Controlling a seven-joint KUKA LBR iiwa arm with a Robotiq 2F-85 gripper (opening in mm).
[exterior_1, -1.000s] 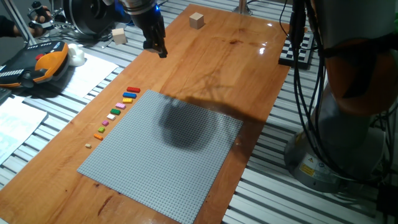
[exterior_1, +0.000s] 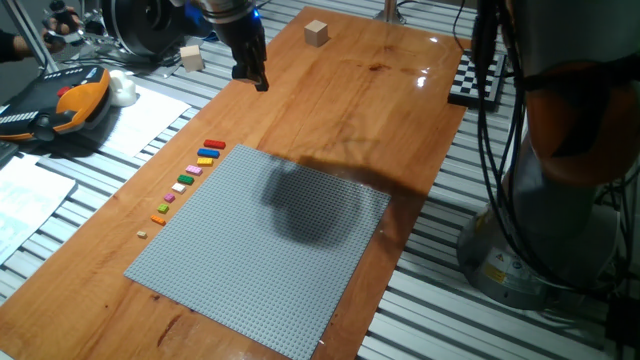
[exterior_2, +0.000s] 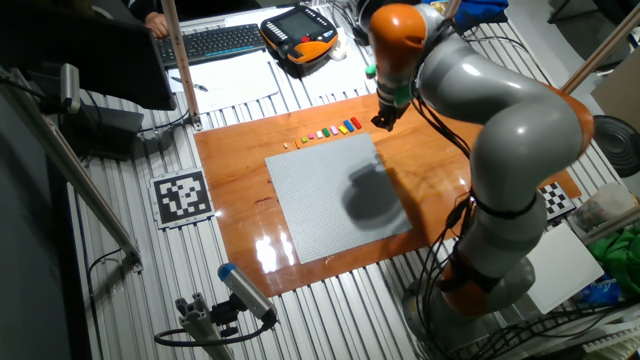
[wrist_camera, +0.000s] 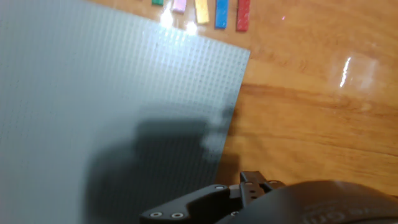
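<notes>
Held high over the wooden table, my gripper (exterior_1: 262, 86) points down beyond the far end of the brick row, touching nothing. Its dark fingers (wrist_camera: 250, 184) show low in the wrist view, close to each other; whether a gap lies between them is unclear. A grey studded baseplate (exterior_1: 255, 250) lies flat and bare, with the arm's shadow across it. Along its left side runs a row of small bricks, including a red brick (exterior_1: 214, 144), a blue brick (exterior_1: 208, 154), a yellow brick (exterior_1: 205, 162), a green brick (exterior_1: 186, 180) and an orange brick (exterior_1: 158, 220).
A wooden cube (exterior_1: 316, 34) stands at the table's far end; another wooden block (exterior_1: 191, 58) shows off the table's left edge. An orange-black teach pendant (exterior_2: 299, 37) lies beyond the table. Bare wood (exterior_1: 330, 110) stretches past the baseplate.
The arm's shadow has shifted slightly to the right on the baseplate. My gripper hangs in almost the same spot, and the bricks and baseplate have not moved.
</notes>
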